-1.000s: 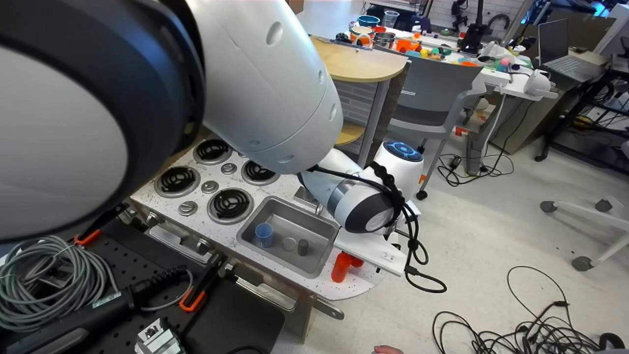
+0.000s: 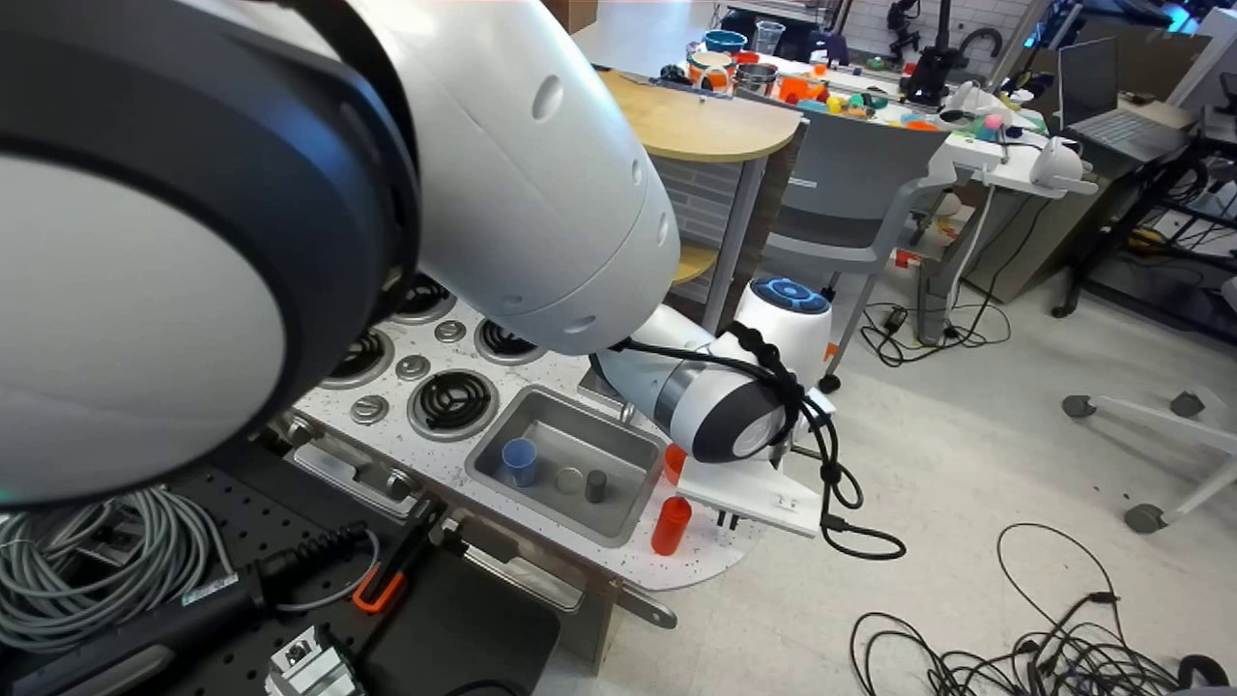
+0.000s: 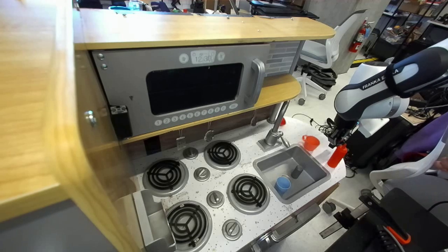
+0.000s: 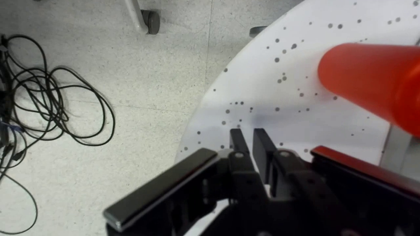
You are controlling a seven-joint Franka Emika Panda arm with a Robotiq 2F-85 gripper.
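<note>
In the wrist view my gripper is over the speckled white counter (image 4: 256,90) near its rounded end. A narrow gap separates its fingers, and nothing is between them. A red bottle (image 4: 362,74) stands apart from the fingertips, to their upper right. Exterior view 2 shows the red bottle (image 3: 337,155) upright beside the sink (image 3: 308,184), with the dark gripper (image 3: 334,144) close to its top. Behind the bottle is an orange-red cup (image 3: 311,143). Inside the sink are a blue cup (image 3: 282,184) and a small dark grey cylinder (image 3: 297,171).
The faucet (image 3: 275,136) rises behind the sink. Stove burners (image 3: 248,191) and knobs fill the counter on its other side. Above are a microwave (image 3: 193,84) and a wooden shelf. Beyond the counter's curved end lies open floor with cables (image 4: 59,94).
The wrist has shifted right in exterior view 1. A red shape right of the bottle is gone from there, and the red cup now shows behind the bottle. The bottle is unmoved.
</note>
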